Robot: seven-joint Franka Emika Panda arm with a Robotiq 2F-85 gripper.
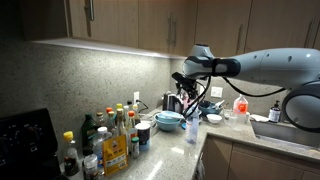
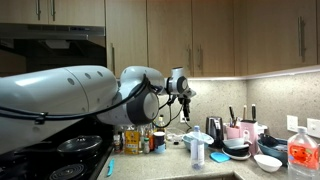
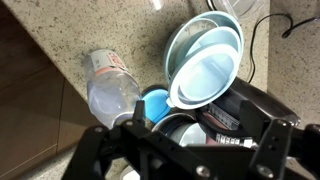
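In exterior view 1 my gripper (image 1: 184,93) hangs in the air above the back of the counter, higher than the bowls. The wrist view looks down on a clear bottle (image 3: 110,80) at left and nested pale blue bowls (image 3: 205,75) at upper middle. My fingers (image 3: 277,140) stand wide apart at the bottom of that view, with nothing held between them. The gripper is open and touches none of these things. In exterior view 2 the bottle (image 2: 197,155) stands upright on the counter near the front, with the bowls behind it.
Several bottles and a yellow-orange carton (image 1: 115,155) crowd the counter at left. A dark kettle (image 2: 214,128) stands by the wall. A red-labelled jug (image 2: 303,152) and a white bowl (image 2: 268,162) are at right. Upper cabinets (image 1: 130,22) overhang the counter.
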